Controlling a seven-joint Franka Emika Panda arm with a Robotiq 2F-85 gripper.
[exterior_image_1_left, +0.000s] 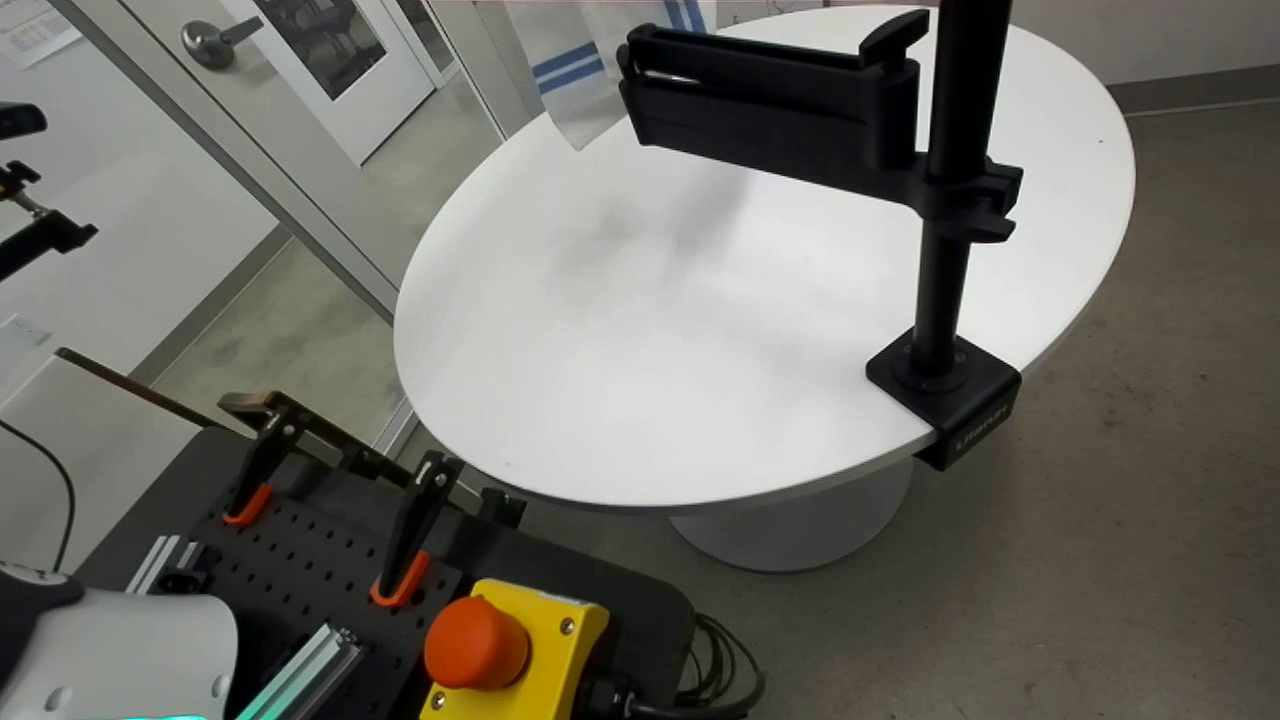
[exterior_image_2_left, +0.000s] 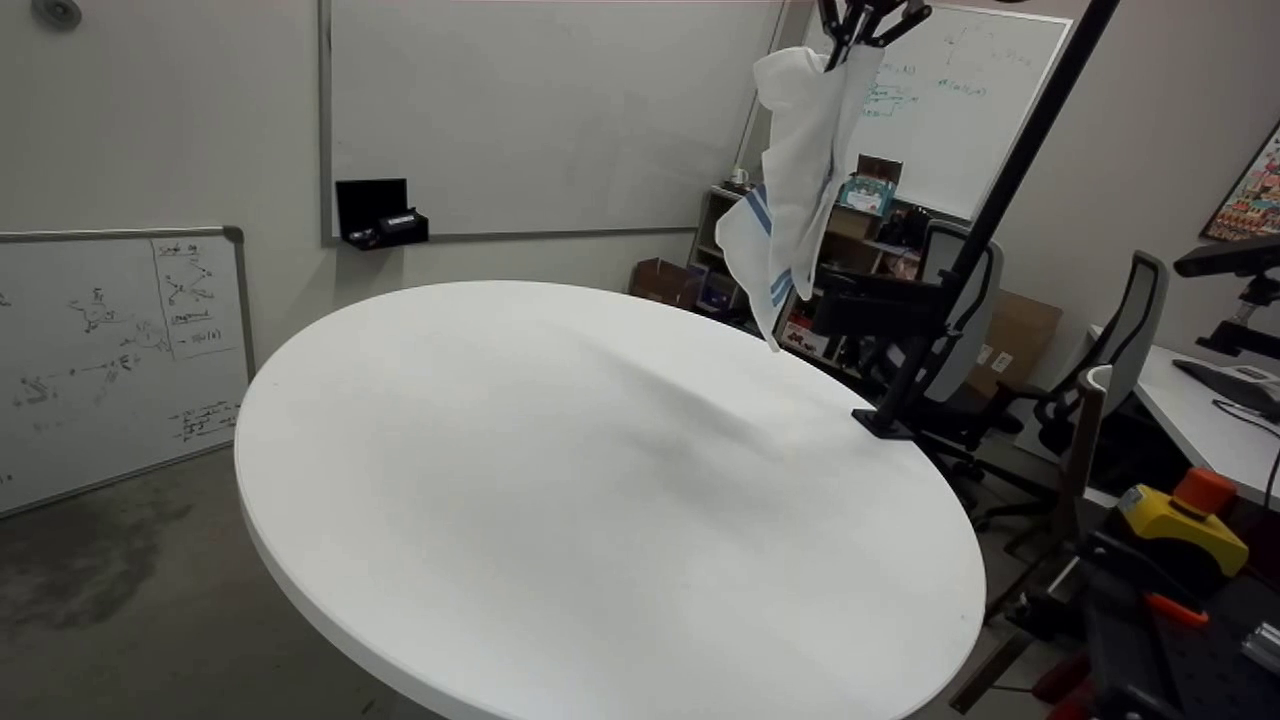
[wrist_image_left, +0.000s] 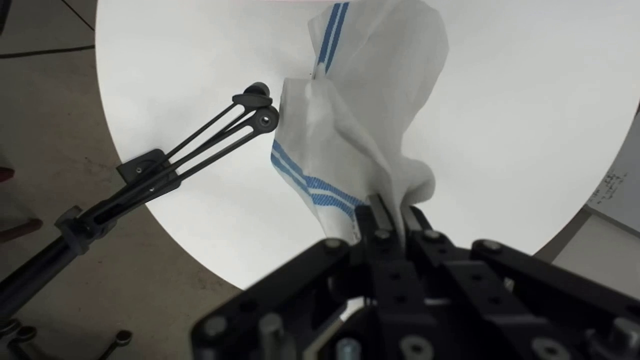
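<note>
A white towel with blue stripes (exterior_image_2_left: 801, 168) hangs bunched in the air, pinched by my gripper (exterior_image_2_left: 854, 42) at its top. In the wrist view my gripper is shut on a fold of the towel (wrist_image_left: 372, 102), whose loose cloth spreads away from the fingertips. Exterior view 1 catches only the towel's lower end (exterior_image_1_left: 582, 84) at the top edge, and the gripper lies outside that view. Beneath is a round white table (exterior_image_1_left: 624, 336) with a bare top; the towel's shadow falls on it.
A black pole (exterior_image_1_left: 954, 156) clamped at the table's edge carries a folded black arm (exterior_image_1_left: 768, 102), close beside the towel. A dark cart with a yellow emergency-stop box (exterior_image_1_left: 528, 648) stands apart from the table. Most of the tabletop (exterior_image_2_left: 540, 480) is free.
</note>
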